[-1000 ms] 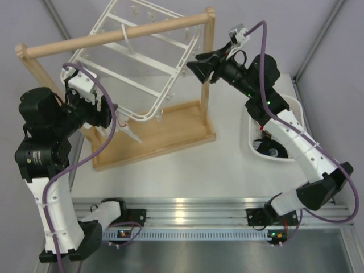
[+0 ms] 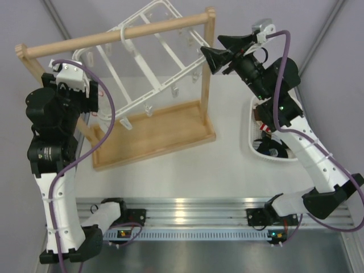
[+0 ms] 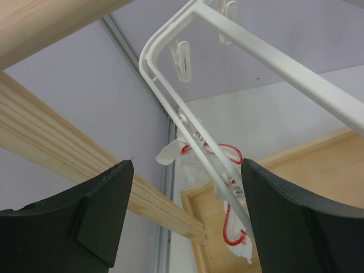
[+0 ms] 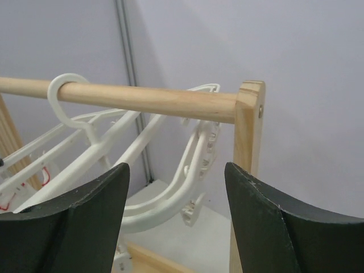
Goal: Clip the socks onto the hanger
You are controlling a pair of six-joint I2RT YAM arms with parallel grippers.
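Note:
The white clip hanger point(image 2: 151, 79) hangs tilted by its hook from the wooden rack's top bar point(image 2: 102, 38). In the left wrist view a white sock with red trim point(image 3: 196, 159) hangs at the hanger's end, beyond the rail; how it is clipped cannot be made out. My left gripper point(image 2: 91, 94) is at the left end of the hanger, its fingers point(image 3: 85, 210) apart, with the hanger rail passing close to the right one. My right gripper point(image 2: 213, 57) stands open by the rack's right post, empty, the hanger's rounded corner point(image 4: 170, 207) in front of it.
A white basket point(image 2: 254, 133) with dark and red items stands at the right, partly under my right arm. The rack's wooden base point(image 2: 153, 133) lies below the hanger. Several empty clips point(image 3: 182, 60) line the hanger. The front middle of the table is clear.
The hanger has swung on the bar, its right side shifting toward the right post. My left gripper has moved slightly left, the right one slightly right. The sock has become mostly hidden from above.

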